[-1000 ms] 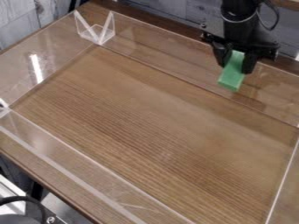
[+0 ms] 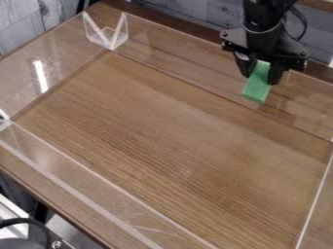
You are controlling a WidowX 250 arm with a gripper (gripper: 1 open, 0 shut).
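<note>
My black gripper (image 2: pixel 262 60) is at the upper right of the wooden-floored bin, pointing down and shut on a green object (image 2: pixel 256 86). The green object hangs below the fingers, slightly tilted; whether it touches the floor I cannot tell.
The wooden floor (image 2: pixel 150 136) is clear across the middle and front. A clear, V-shaped piece (image 2: pixel 107 31) stands at the back left corner. Clear low walls edge the bin, and the back wall runs just behind my gripper.
My gripper and the green object have shifted very slightly, the arm a little to the left at the top; the object stays held.
</note>
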